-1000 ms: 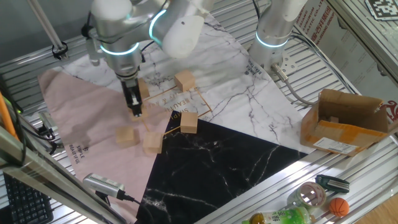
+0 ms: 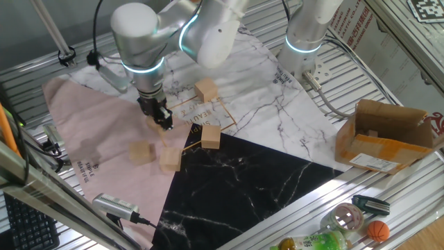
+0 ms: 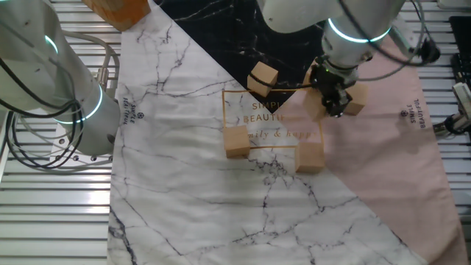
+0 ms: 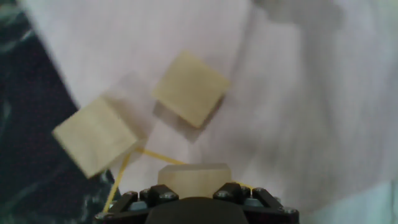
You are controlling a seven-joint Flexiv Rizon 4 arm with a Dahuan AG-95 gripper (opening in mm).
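Plain wooden cubes lie on the cloth. In exterior view 1 my gripper (image 2: 164,122) points down over the pink-white border, with a cube (image 2: 152,123) partly hidden beneath it. The wrist view has that cube (image 4: 194,177) just beyond the fingers (image 4: 166,194), which stand apart; whether they touch it is unclear. Two more cubes lie nearby on the pink part: one (image 2: 141,152) farther in and another (image 2: 171,160) by the black edge. A further cube (image 2: 210,137) rests at the black corner, and one (image 2: 206,89) is on white marble. Exterior view 2 adds a cube (image 3: 309,157) on the white side.
An open cardboard box (image 2: 381,142) stands at the right, beside the robot base (image 2: 300,59). A bottle (image 2: 319,242), a tape roll (image 2: 347,217) and a small orange ball (image 2: 378,230) lie near the front rail. The black cloth area (image 2: 236,191) is otherwise clear.
My gripper has moved right in exterior view 1, and it has turned, now looking wider. The visible cubes have not clearly moved.
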